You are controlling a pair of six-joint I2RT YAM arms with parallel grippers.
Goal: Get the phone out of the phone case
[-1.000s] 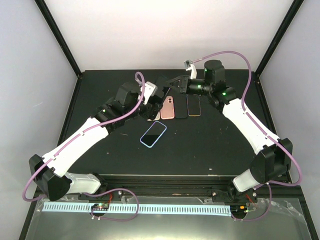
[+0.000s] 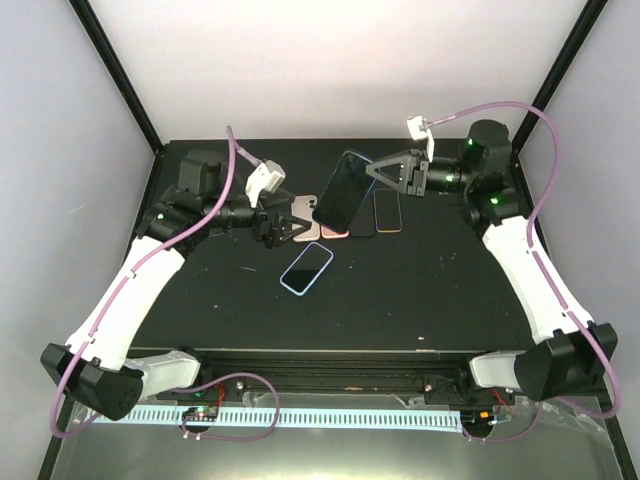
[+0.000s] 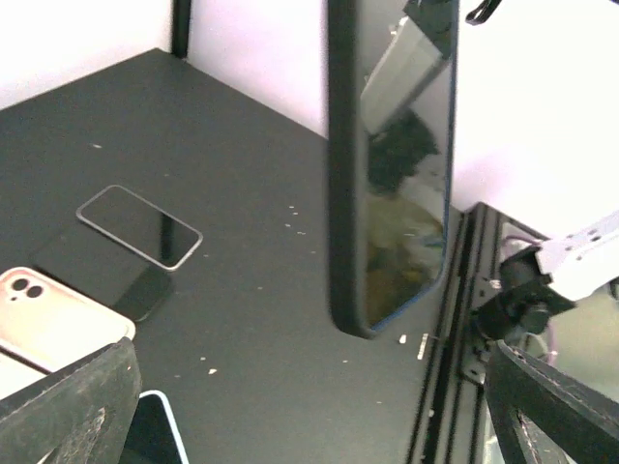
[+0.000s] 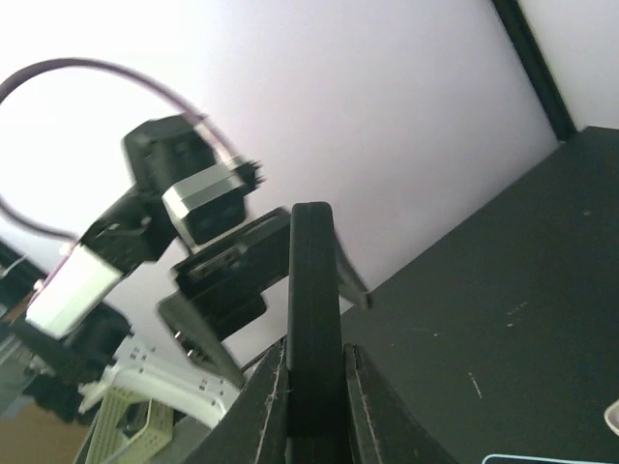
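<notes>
My right gripper is shut on the upper end of a dark phone, which hangs tilted above the table. A thin blue edge shows along its side, but whether a case is around it I cannot tell. In the right wrist view the phone appears edge-on between the fingers. My left gripper stands open to the left of the phone, with nothing between its fingertips. Ahead of its spread fingers, in the left wrist view, the held phone shows a glossy face and a dark side.
A phone-shaped piece with a light-blue rim lies on the black table in front. Behind lie a pale gold phone, a partly hidden pink one, a black one and a gold-framed one. The table's front is otherwise clear.
My left gripper has drawn back to the left, apart from the phone. The right gripper has moved right with the phone, whose dark glossy face now shows fully.
</notes>
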